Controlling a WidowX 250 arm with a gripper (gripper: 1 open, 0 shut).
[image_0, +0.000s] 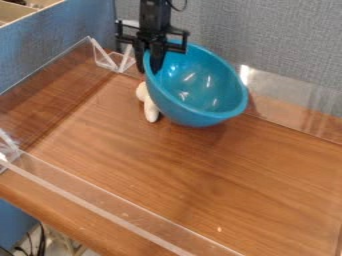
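The black gripper is at the top centre, over the left rim of a blue bowl, its fingers reaching down to that rim; whether they are shut on it is hard to make out. The bowl is tilted, with its inside showing. A pale, elongated object lies on the wooden surface just left of the bowl, partly hidden by it.
The wooden surface is clear in the front and right. Clear edging runs along its sides, with white supports at the back left. A blue padded wall stands at left, a grey one behind.
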